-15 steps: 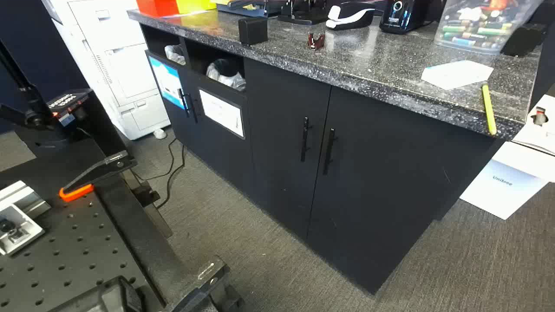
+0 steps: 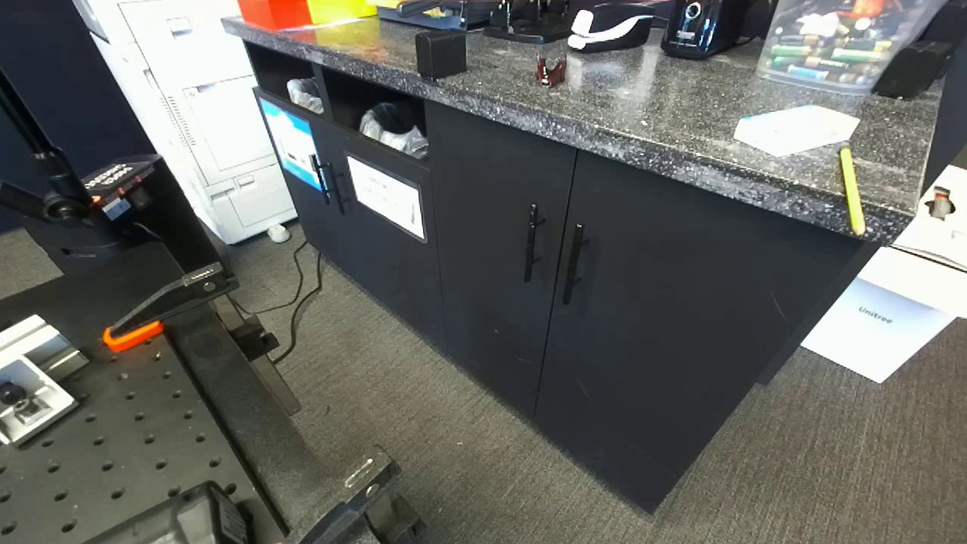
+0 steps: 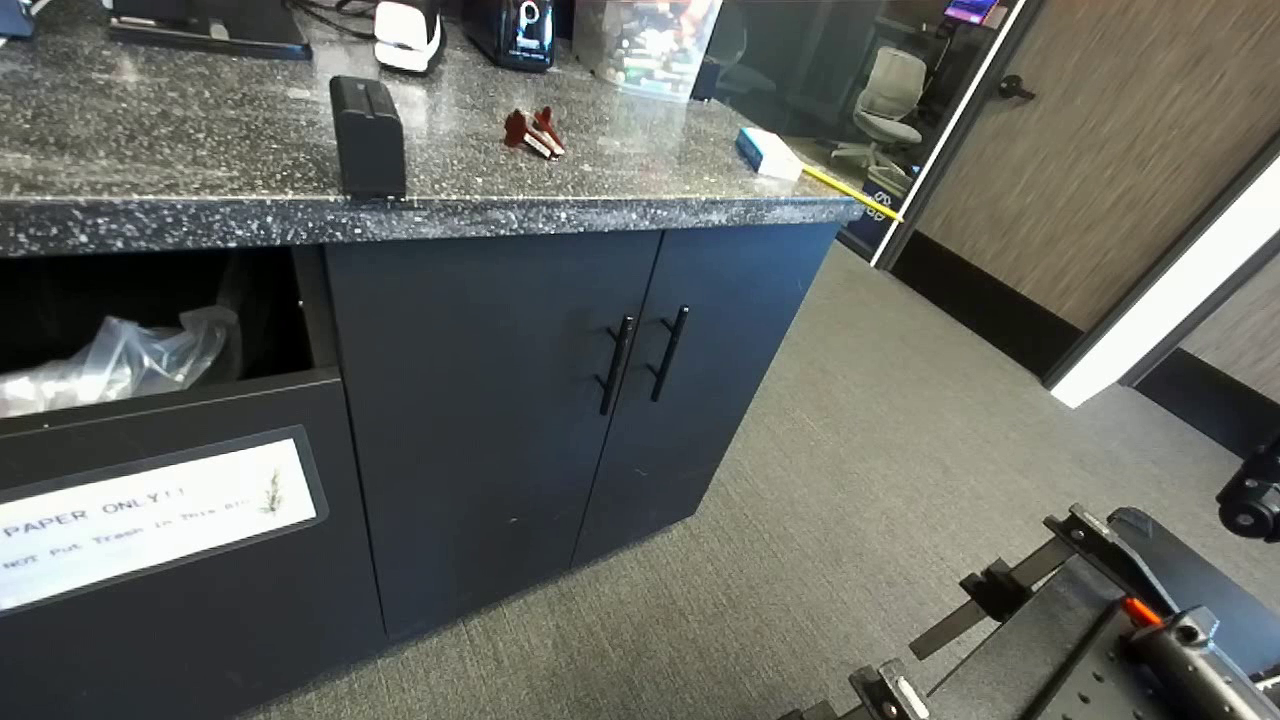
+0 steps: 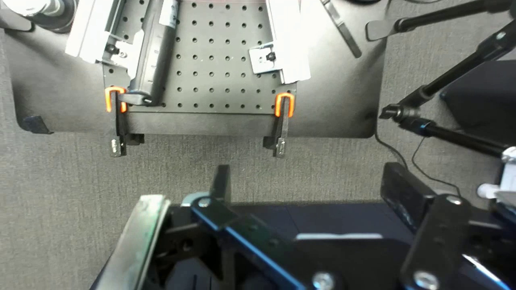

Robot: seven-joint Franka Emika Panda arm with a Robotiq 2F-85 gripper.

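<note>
My gripper stands open in the wrist view, its two dark fingers far apart with only carpet and the dark cabinet seen between them. Neither exterior view has it in sight. On the speckled counter [image 2: 671,109] are a black block [image 2: 441,54], a dark red staple remover [image 2: 550,71], a white paper-like item [image 2: 798,128] and a yellow pen [image 2: 851,190]. From the other side, the white item shows as a small white and blue box [image 3: 769,155], with the yellow pen [image 3: 854,193] beside it, its tip reaching past the counter's edge.
A white stapler [image 2: 612,27] and a clear bin of markers [image 2: 838,50] stand at the counter's back. Below are dark cabinet doors with black handles [image 2: 573,263]. Clamps [image 4: 281,125] stick out from the perforated table [image 4: 213,58]; carpet lies between table and cabinet.
</note>
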